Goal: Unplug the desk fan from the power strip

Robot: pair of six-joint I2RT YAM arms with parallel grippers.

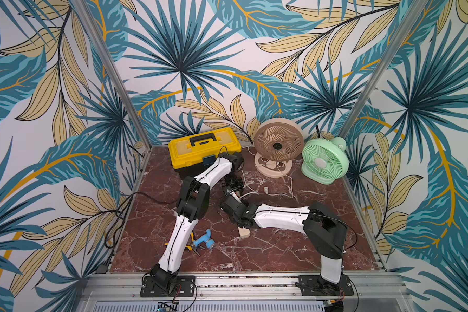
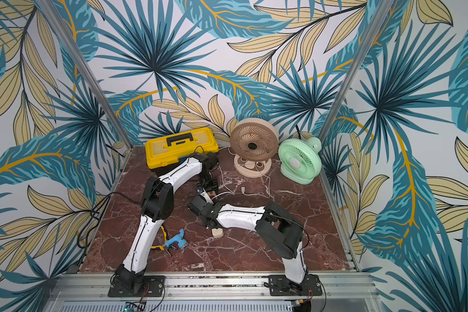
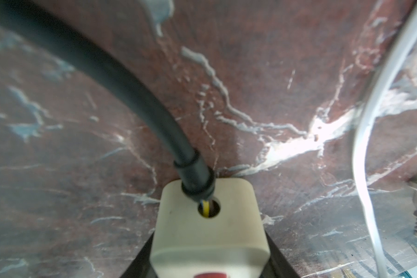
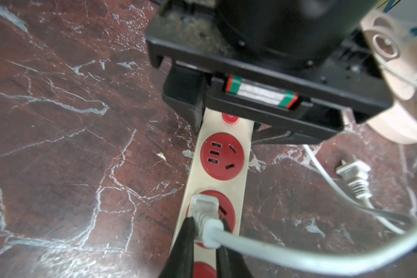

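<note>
In the left wrist view my left gripper is shut on the end of the cream power strip (image 3: pixel 208 231), where its black cable enters. In the right wrist view the strip's red sockets (image 4: pixel 221 156) show, and a white plug (image 4: pixel 203 208) sits in one. My right gripper has its fingers on either side of that plug; whether they grip it is unclear. A loose white plug (image 4: pixel 356 176) lies beside the strip. The beige fan (image 1: pixel 277 146) and green fan (image 1: pixel 325 161) stand at the back right.
A yellow toolbox (image 1: pixel 202 145) stands at the back left. A blue tool (image 1: pixel 205 239) and yellow-handled tools lie near the front left. White cables run across the middle; the table's right front is clear.
</note>
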